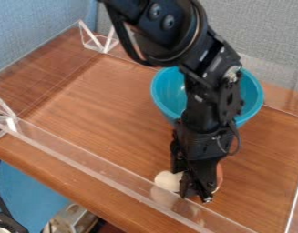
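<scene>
My black gripper (194,182) is low over the front of the wooden tray, around a small pale rounded object (167,180) with a pinkish part mostly hidden behind the fingers. I cannot tell whether the fingers hold it. A teal bowl (169,91) stands behind the arm, partly hidden by it.
The wooden floor (84,109) is clear at the left. Transparent walls edge it, including a front wall (97,177) just in front of the gripper. A grey textured wall (267,41) rises at the back.
</scene>
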